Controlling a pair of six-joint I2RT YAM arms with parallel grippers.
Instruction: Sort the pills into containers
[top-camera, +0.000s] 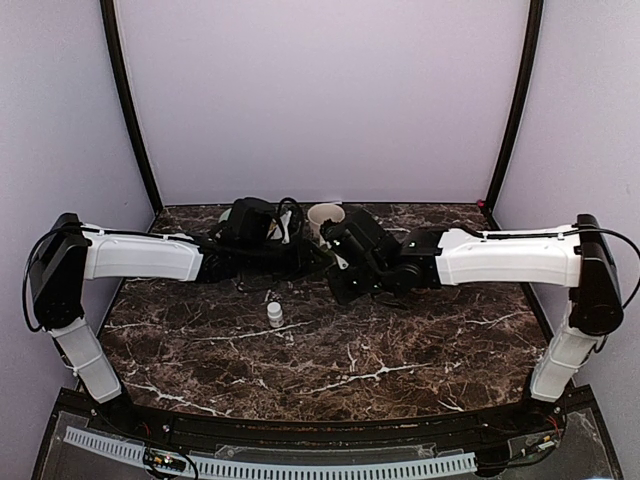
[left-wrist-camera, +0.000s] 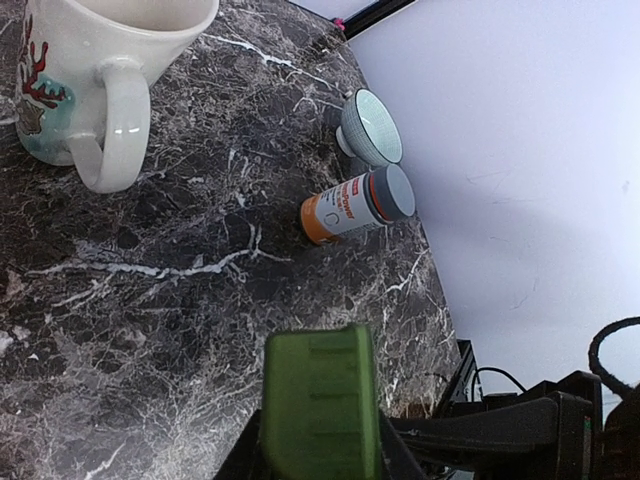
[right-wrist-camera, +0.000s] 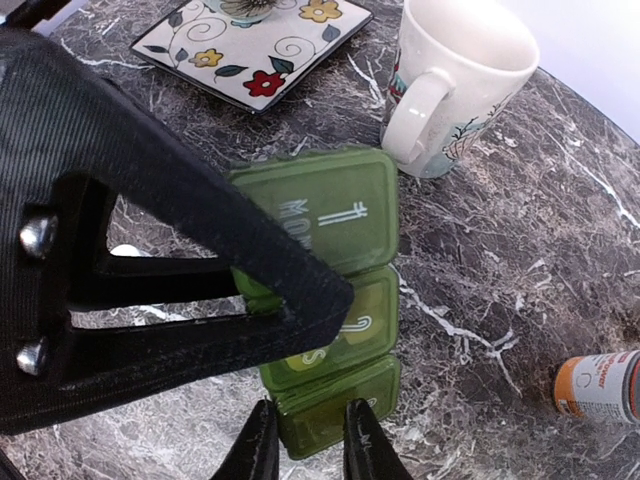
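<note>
A green pill organizer with lettered compartment lids (right-wrist-camera: 320, 205) hangs above the table, its lids shut. My left gripper (top-camera: 318, 258) is shut on it; in the right wrist view one black left finger (right-wrist-camera: 305, 305) crosses its face. From the left wrist view only the organizer's narrow green end (left-wrist-camera: 320, 395) shows. My right gripper is open, its tips apart just before the organizer's lowest compartment; contact cannot be told. An orange-and-white pill bottle with a grey cap (left-wrist-camera: 345, 205) lies or stands beyond. In the top view, a small white bottle (top-camera: 275, 315) stands on the table.
Behind the grippers stands a white mug (top-camera: 325, 213) with a coral print. A flowered square plate (right-wrist-camera: 250, 45) bears a bowl. Another small bowl (left-wrist-camera: 370, 128) sits by the wall. The front of the marble table (top-camera: 330, 375) is clear.
</note>
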